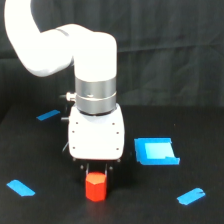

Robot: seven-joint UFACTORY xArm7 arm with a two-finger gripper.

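Observation:
A small orange-red block (95, 187), six-sided in outline, is on the dark surface near the bottom of the view. Just above and behind it is my gripper (95, 168), pointing down from the white hand (96, 135). The dark fingers blend into the black background, and the block covers part of that area. Whether they touch the block or stand apart from it cannot be made out.
A blue-rimmed square with a pale inside (157, 151) lies to the right. Blue strips lie at the front left (20, 188), front right (191, 196) and back left (48, 115). Dark surface between them looks clear.

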